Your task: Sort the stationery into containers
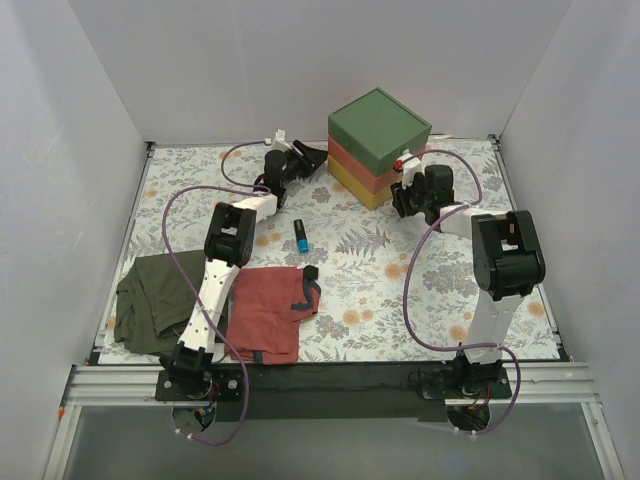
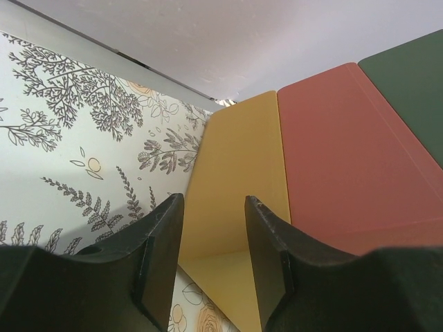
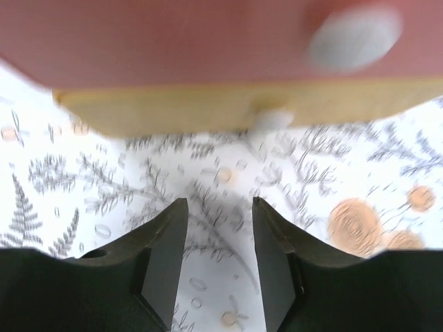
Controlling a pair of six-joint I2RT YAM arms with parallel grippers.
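A stack of boxes or drawers stands at the back, green (image 1: 380, 128) on top, red (image 1: 360, 168) in the middle and yellow (image 1: 355, 187) below. Left of it, my left gripper (image 1: 320, 161) is close to its side; the left wrist view shows the fingers (image 2: 160, 259) apart before the yellow box (image 2: 239, 159), nothing between them. My right gripper (image 1: 399, 203) is at the stack's front right, open and empty over the patterned table. Pale round knobs show on the red face (image 3: 356, 36) and the yellow face (image 3: 274, 119). A dark, blue-ended marker (image 1: 301, 236) lies mid-left on the table.
A dark green cloth (image 1: 150, 305) lies at the front left, with a red cloth (image 1: 268, 315) beside it, partly under the left arm. Open table surface (image 1: 380, 310) fills the front middle. Pale walls enclose the back and sides.
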